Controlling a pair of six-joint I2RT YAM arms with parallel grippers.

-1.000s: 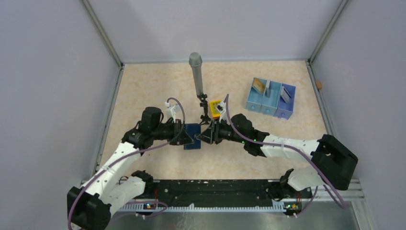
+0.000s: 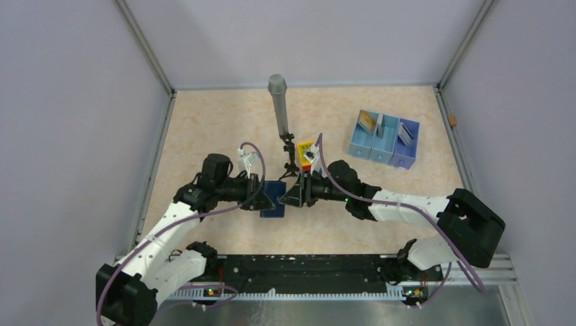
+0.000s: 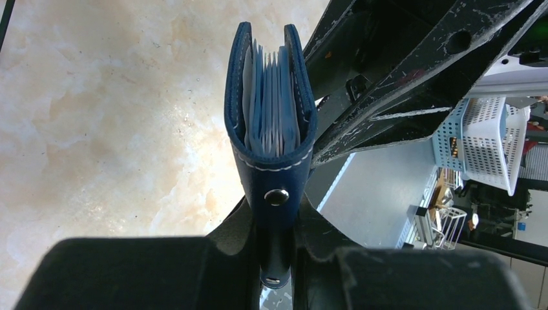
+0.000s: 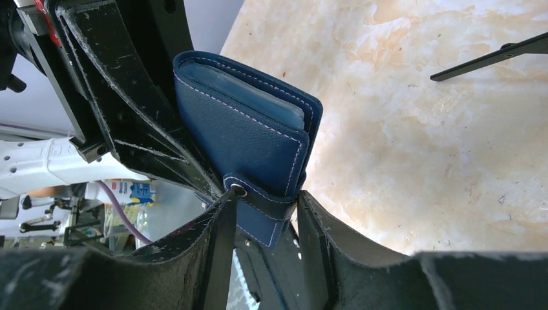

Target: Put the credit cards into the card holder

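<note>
A navy card holder (image 2: 272, 208) is held off the table between both arms, near the table's front middle. In the left wrist view the holder (image 3: 272, 169) appears end-on, with several clear sleeves (image 3: 272, 110) between its covers. My left gripper is shut on its edge below a snap. On the opposite side, my right gripper is shut on the holder's strap (image 4: 262, 198), where a snap shows. Cards stand in the blue bins: a tan one (image 2: 367, 122) at left, a grey one (image 2: 380, 125) in the middle, another (image 2: 405, 134) at right.
Three joined blue bins (image 2: 383, 153) are at the back right. A grey camera stand (image 2: 278, 102) rises behind the grippers, with a yellow and red item (image 2: 305, 155) beside it. Table space is bare to the left and at the front right.
Both grippers and the holder have shifted slightly toward the front edge since a second ago. The bins stay as they were.
</note>
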